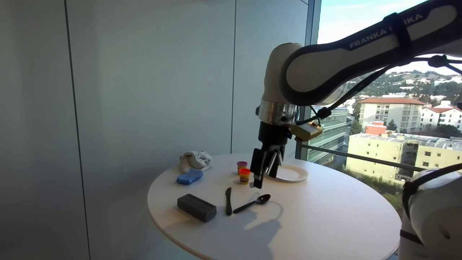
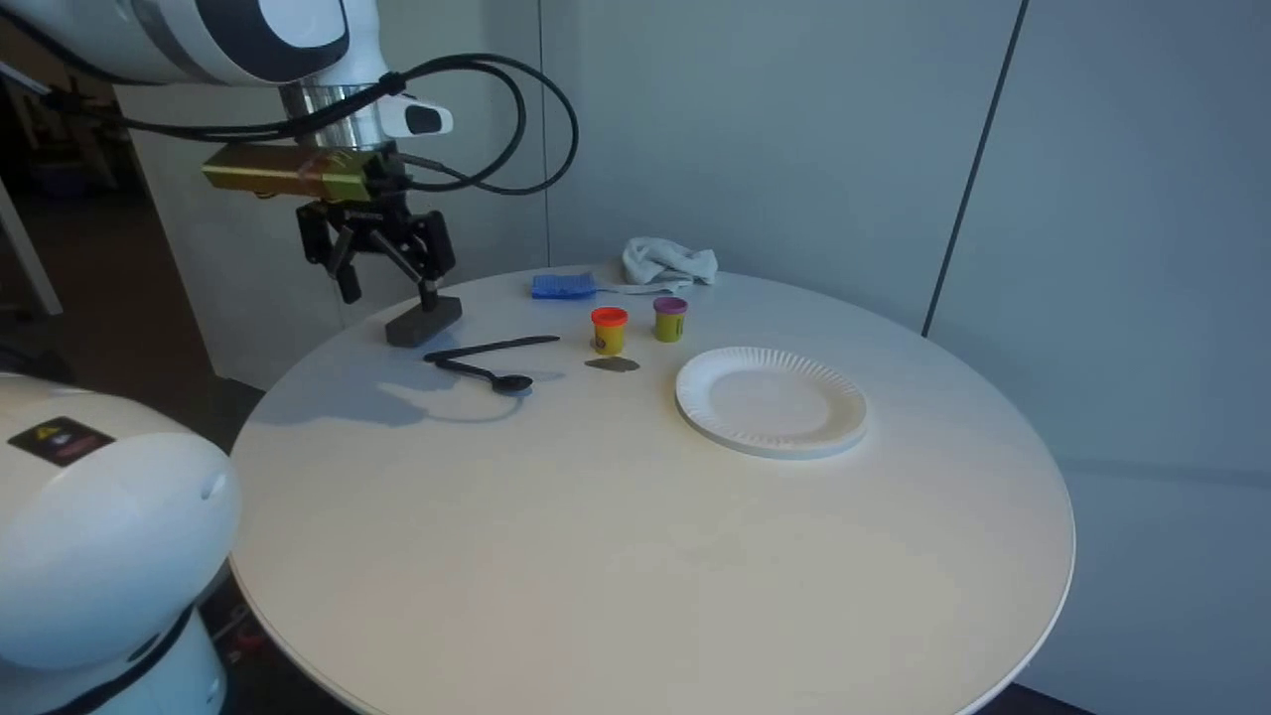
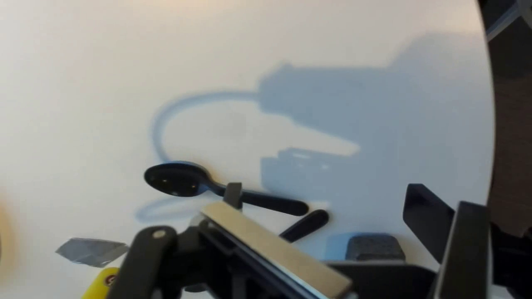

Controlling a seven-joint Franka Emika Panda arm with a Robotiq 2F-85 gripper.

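Note:
My gripper [image 2: 390, 296] hangs in the air above the table, its fingers spread and nothing between them. Below it in the wrist view, a black spoon [image 3: 174, 178] lies flat, part of its handle behind one finger. A black knife [image 1: 228, 201] rests beside the spoon. The dark grey block [image 1: 197, 207] sits left of the knife in exterior view 1. Two small tubs stand farther back, one with a red lid [image 2: 609, 334] and one with a purple lid [image 2: 669, 320]. A small grey flat piece [image 2: 613, 364] lies in front of the red-lidded tub.
A white paper plate [image 2: 775, 443] lies right of the tubs in exterior view 2. Near the wall are a blue sponge-like item [image 1: 189, 176] and a crumpled pale cloth [image 1: 197, 160]. The front of the round table [image 2: 667, 572] is bare.

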